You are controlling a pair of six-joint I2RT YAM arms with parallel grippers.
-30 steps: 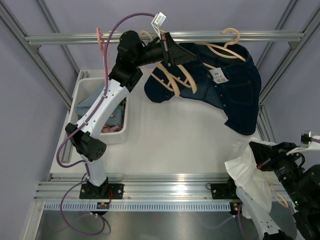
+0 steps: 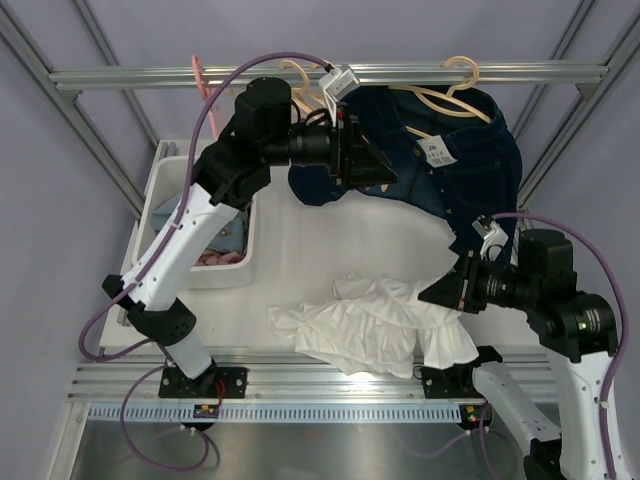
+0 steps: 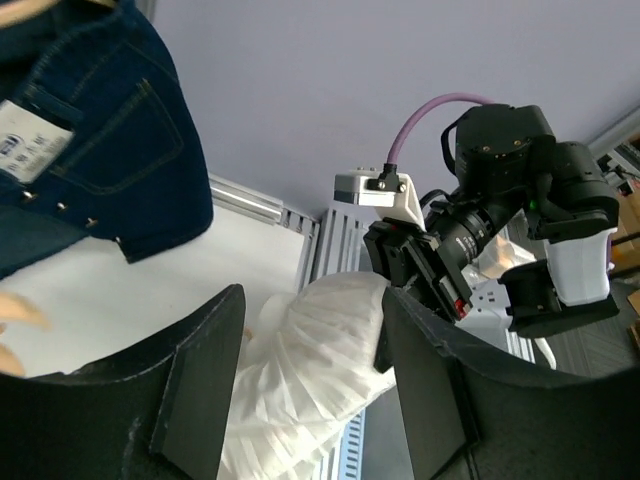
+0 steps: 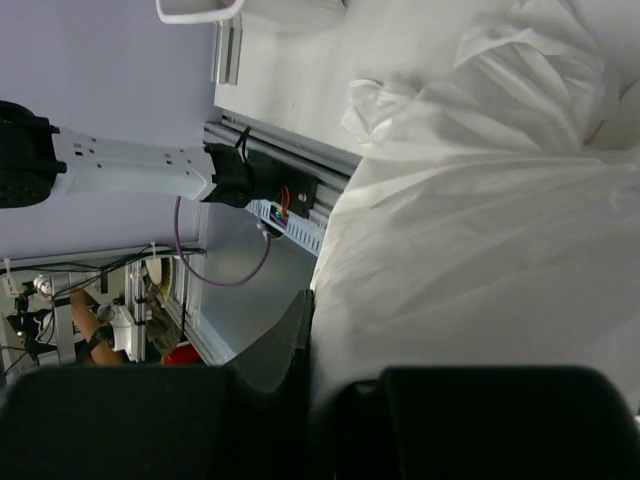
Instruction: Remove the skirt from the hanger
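The white skirt (image 2: pixel 370 325) lies crumpled on the front of the white board, off the rail, with its upper right part at my right gripper (image 2: pixel 450 292). In the right wrist view the fabric (image 4: pixel 480 260) lies against my right fingers; how far they are closed is unclear. My left gripper (image 2: pixel 355 160) hangs high at the rail, open, its fingers (image 3: pixel 170 400) at the bottom of the left wrist view with none of the skirt clearly between them. Pale wooden hangers (image 2: pixel 305 88) hang on the rail behind it.
Dark denim garments (image 2: pixel 465 170) hang from hangers on the right of the rail (image 2: pixel 130 78). A white bin (image 2: pixel 160 180) with folded clothes stands at the left. The board (image 2: pixel 300 240) is clear in the middle.
My right gripper has moved leftward from the right edge, and the skirt has come with it, now spread farther left on the board. My left gripper has shifted slightly down and right.
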